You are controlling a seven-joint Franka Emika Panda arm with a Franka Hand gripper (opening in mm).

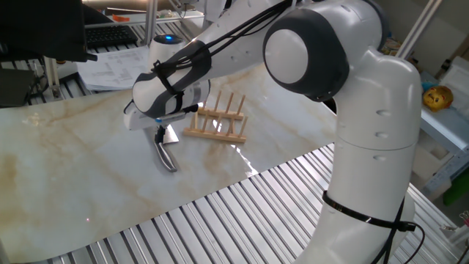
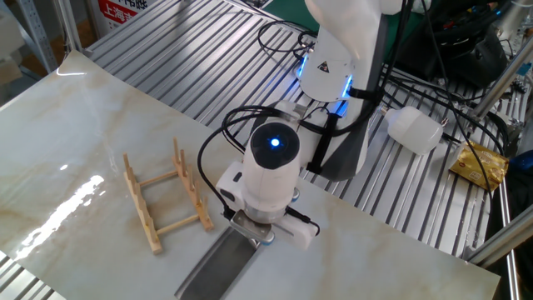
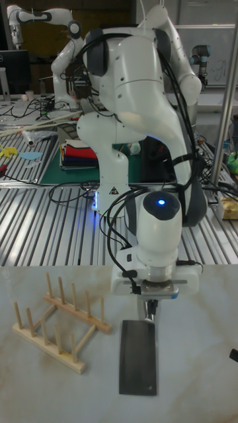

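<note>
A cleaver with a broad grey blade (image 3: 138, 358) and a metal handle (image 1: 165, 158) lies on the marbled table top. My gripper (image 1: 160, 135) is low over it, close to where blade and handle meet. From exterior view 3, the fingers (image 3: 151, 308) appear just at the blade's near-robot end, with the handle mostly hidden behind them. In exterior view 2 the hand covers the fingertips, and the blade (image 2: 218, 265) sticks out below it. Whether the fingers touch the cleaver, or how far apart they are, does not show clearly.
A wooden peg rack (image 3: 60, 328) stands on the table close beside the blade. Slatted metal rails (image 1: 242, 209) border the table on the robot's side. Bare table (image 1: 73, 176) stretches away on the handle's other side.
</note>
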